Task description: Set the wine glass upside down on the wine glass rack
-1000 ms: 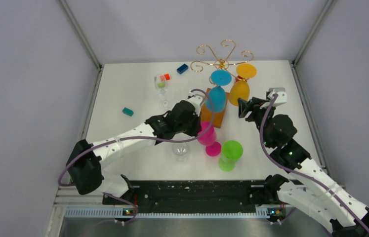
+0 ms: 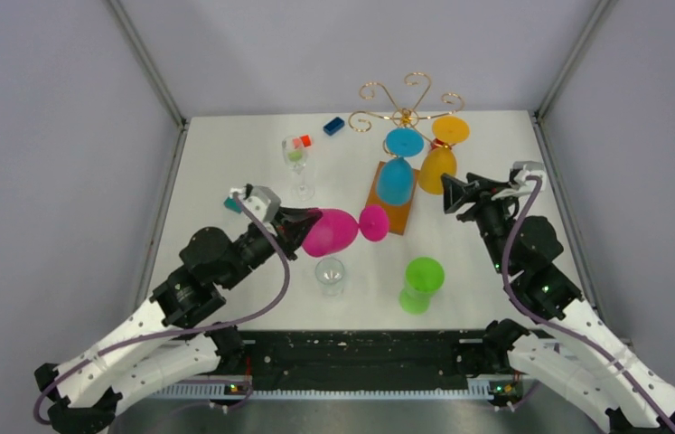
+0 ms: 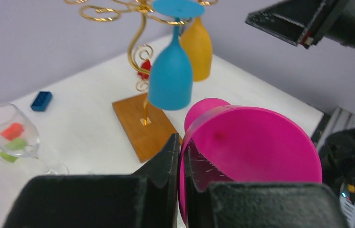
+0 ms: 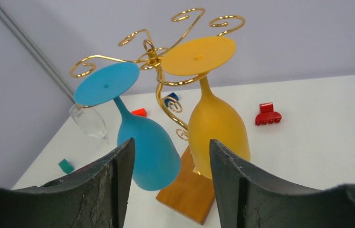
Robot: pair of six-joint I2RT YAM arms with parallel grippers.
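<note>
A pink wine glass (image 2: 332, 232) lies tipped on its side in the air over the table. My left gripper (image 2: 315, 217) is shut on its rim, and the base points to the right. In the left wrist view the bowl of the pink glass (image 3: 261, 142) opens toward the camera. The gold wine glass rack (image 2: 404, 116) stands at the back on a wooden base (image 4: 185, 202). Upside down on its arms hang a blue glass (image 4: 149, 147) and a yellow glass (image 4: 218, 128). To the right of the rack, my right gripper (image 2: 453, 193) stands part open, nothing between its fingers.
A green glass (image 2: 422, 282) and a clear glass (image 2: 330, 274) stand near the front edge. Another clear glass (image 2: 297, 163) is at the back left, with small blocks around it. A blue block (image 2: 333, 127) lies by the rack. The table's right side is free.
My left gripper has moved left with the pink glass, which has swung from upright to lying sideways, its base now rightward. The right arm has shifted slightly to the right.
</note>
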